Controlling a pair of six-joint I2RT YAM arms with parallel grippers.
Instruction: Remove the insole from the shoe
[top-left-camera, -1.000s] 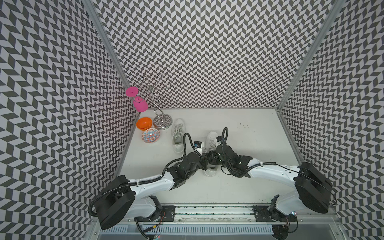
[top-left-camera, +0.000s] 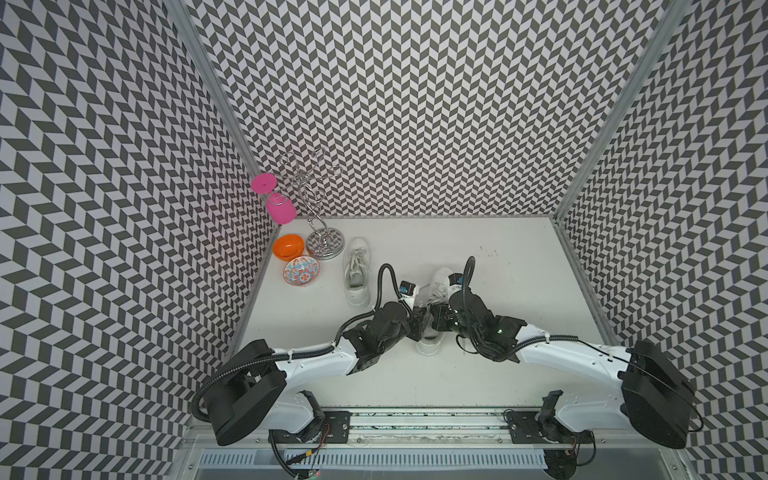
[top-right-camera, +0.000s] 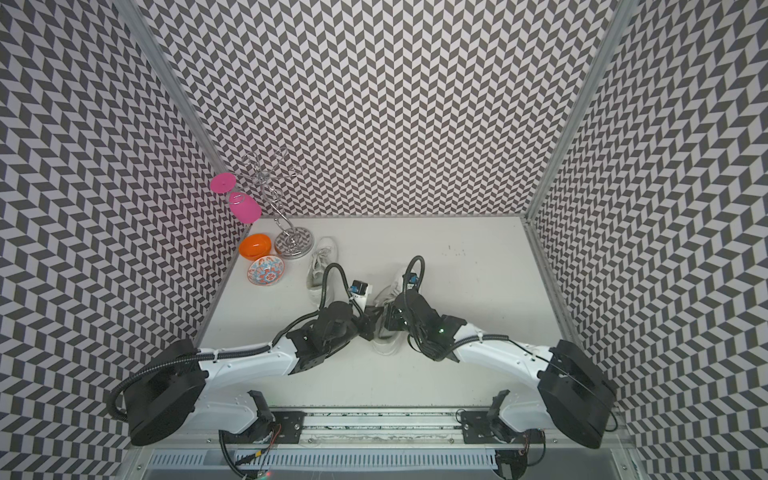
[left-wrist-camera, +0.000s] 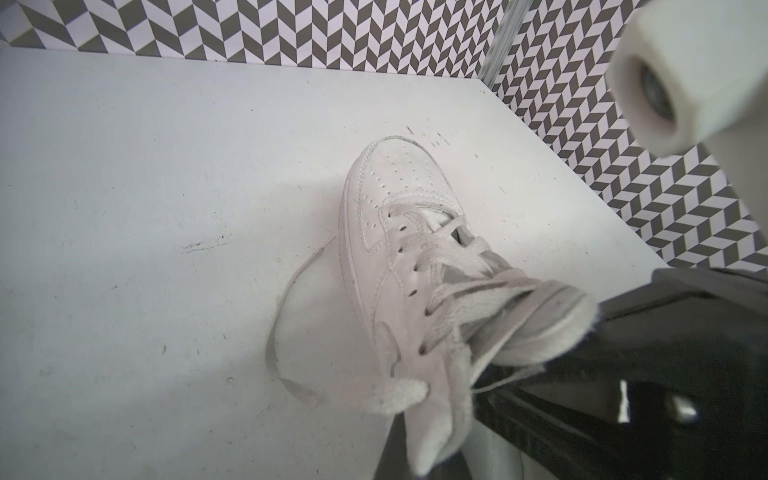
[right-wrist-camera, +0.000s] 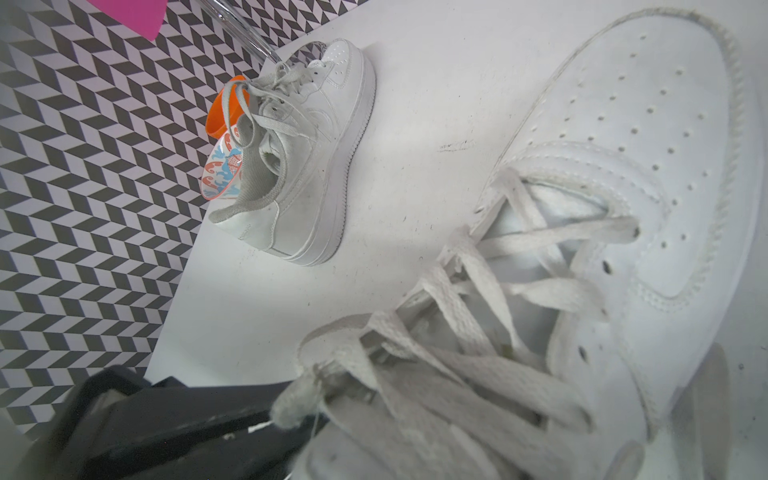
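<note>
A white sneaker (left-wrist-camera: 384, 184) with loose laces lies between my two grippers near the table's middle, toe toward the back. My left gripper (top-left-camera: 417, 320) is at the shoe's near side by the opening; in its wrist view the fingertips are hidden under the collar and tongue. My right gripper (top-left-camera: 440, 318) comes from the other side at the tongue and collar (right-wrist-camera: 336, 344), its tips hidden behind the laces. Both look shut; what lies between their fingers cannot be seen. The insole is not clearly visible.
A second white sneaker (top-left-camera: 357, 268) stands to the left. Further left are an orange bowl (top-left-camera: 288, 246), a patterned bowl (top-left-camera: 301, 272) and a metal stand (top-left-camera: 325, 244) holding pink items. The table (top-left-camera: 512, 248) is clear at the back right.
The shoe and both grippers have moved somewhat to the right over the last second, the right gripper's wrist shifting the most. The other objects have stayed put.
</note>
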